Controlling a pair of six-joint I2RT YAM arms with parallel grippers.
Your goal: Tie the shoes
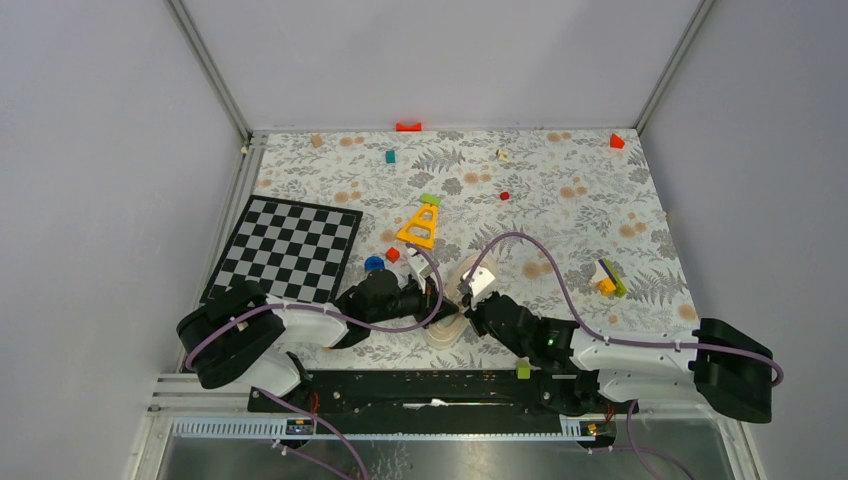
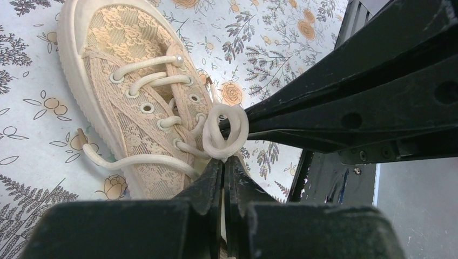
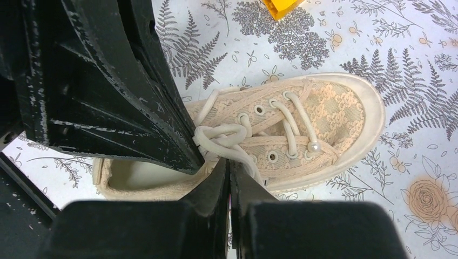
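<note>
The beige lace-up sneaker lies on the patterned table between both grippers, also in the right wrist view (image 3: 345, 118). In the left wrist view a white lace loop (image 2: 227, 143) stands at the tips of my left gripper, which is shut, seemingly pinching the lace. A loose lace end (image 2: 140, 160) lies across the shoe's side. My right gripper is shut, close beside the knotted loop (image 3: 221, 135), with nothing clearly between its fingers; the tips are partly hidden by the lace. The other gripper's dark body crowds each wrist view.
A yellow triangular piece (image 1: 418, 228), a red cube (image 1: 393, 255) and a blue piece (image 1: 374, 264) lie near the shoe. A checkerboard (image 1: 280, 250) is at left, small blocks (image 1: 610, 280) at right. The back of the table is mostly clear.
</note>
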